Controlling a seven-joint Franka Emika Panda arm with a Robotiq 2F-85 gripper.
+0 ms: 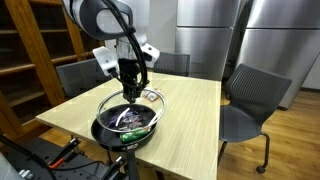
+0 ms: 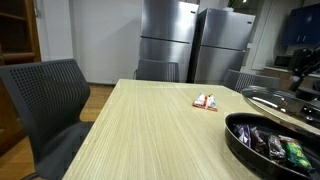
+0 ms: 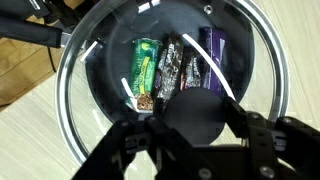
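My gripper is shut on the dark round knob [image 3: 195,113] of a clear glass lid [image 3: 66,92]. In exterior view 1, the lid [image 1: 163,101] hangs tilted above a black pan [image 1: 98,134], apart from it at least on the raised side. Through the glass, the wrist view shows a green packet [image 3: 143,66], two dark wrapped bars [image 3: 168,68] and a purple wrapper [image 3: 214,58] lying in the pan. Exterior view 2 has the lid [image 2: 268,95] over the pan [image 2: 235,125] at the right edge; the fingers are cut off or unclear there.
A red and white packet [image 2: 205,102] lies on the wooden table [image 2: 150,130] behind the pan. To the pan's right, in exterior view 1, the tabletop is bare. A dark chair [image 1: 245,115] stands beyond the right edge.
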